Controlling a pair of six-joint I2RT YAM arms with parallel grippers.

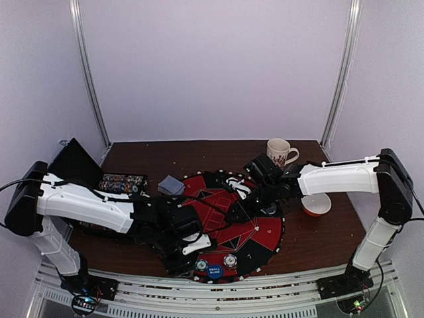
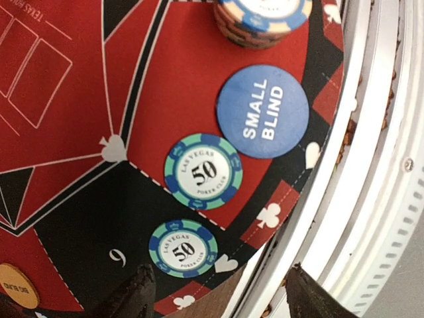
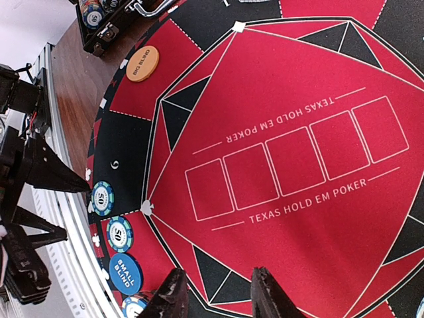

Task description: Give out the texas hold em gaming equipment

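The red and black poker mat [image 1: 262, 235] lies mid-table. Near its front edge are the SMALL BLIND disc [image 2: 262, 110], two green 50 chips [image 2: 203, 171] and a chip stack [image 2: 262, 23]. The orange BIG BLIND disc [image 3: 142, 63] lies farther along the rim. My left gripper is open above the front-left rim, nothing between its fingers. My right gripper hangs over the mat's red middle, fingers part open and empty.
A black chip case [image 1: 76, 162] stands at left, a blue card pack [image 1: 171, 185] at the mat's back-left edge. A mug [image 1: 278, 152] and white bowl [image 1: 316, 202] are at right.
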